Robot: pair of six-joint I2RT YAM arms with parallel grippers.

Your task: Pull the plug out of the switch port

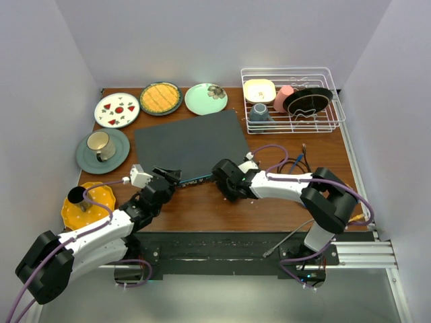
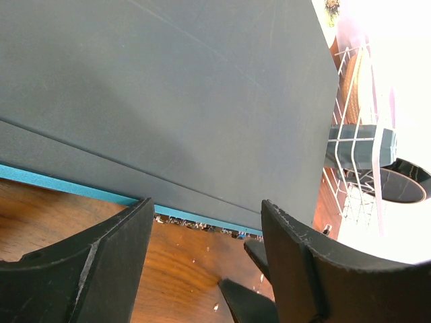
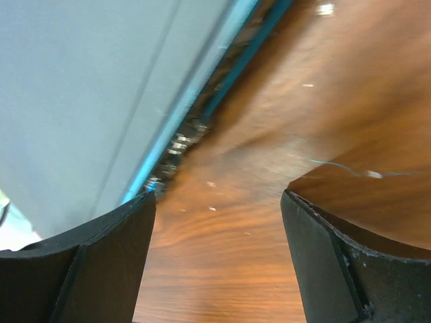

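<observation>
The grey switch [image 1: 190,145] lies flat on the wooden table, its front port strip [image 3: 180,147] with a blue edge facing me; I cannot tell a plug in it. My left gripper [image 1: 176,179] is open at the strip's left part, fingertips over the blue edge, nothing between them in the left wrist view. My right gripper stands apart-fingered low over the wood just in front of the strip, with only bare table between its fingers.
Plates and a pie line the back left, a yellow dish [image 1: 94,215] with a dark cup sits at front left, and a dish rack [image 1: 293,121] stands at back right. Loose cables [image 1: 296,158] lie right of the switch.
</observation>
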